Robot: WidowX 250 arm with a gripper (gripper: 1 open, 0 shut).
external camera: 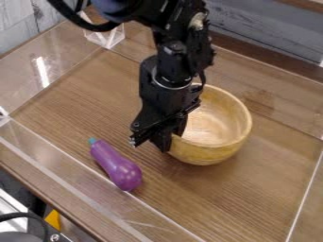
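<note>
My black gripper (161,132) reaches down from the top centre to the left rim of a pale yellow bowl (221,132), its fingertips shut on that rim. The bowl sits in the middle right of the camera view, partly hidden behind the gripper. A purple eggplant (116,165) lies apart from both, at the lower left.
The wooden table (252,208) is otherwise clear at the lower right and the left. A clear, angular object (105,33) stands at the back left, partly behind the arm. Dark items lie beyond the table's lower left edge.
</note>
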